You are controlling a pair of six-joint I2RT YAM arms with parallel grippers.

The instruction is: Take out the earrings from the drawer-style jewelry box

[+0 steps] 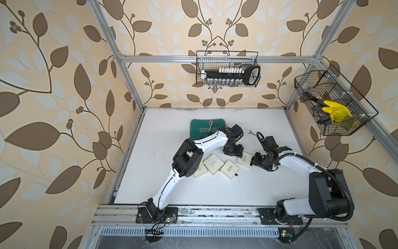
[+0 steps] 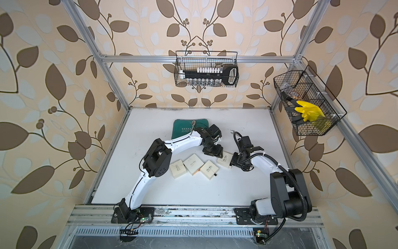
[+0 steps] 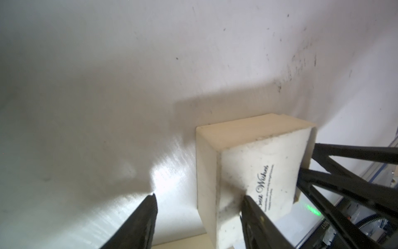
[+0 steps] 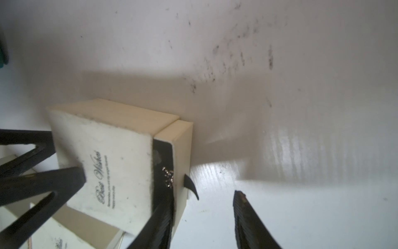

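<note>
A small cream drawer-style box marked "Best Wishes" sits between both grippers. In the left wrist view, my left gripper is open around the box's near left side, one finger over its top. In the right wrist view, the drawer end of the same box has a dark strip and a black tab. My right gripper is open at that end, one finger against the dark strip, the other over bare table. No earrings can be clearly made out.
Several other cream boxes lie to the left and front. A green mat with a metal tool is behind the left arm. A wrench lies at the back right. The table's front and left areas are otherwise clear.
</note>
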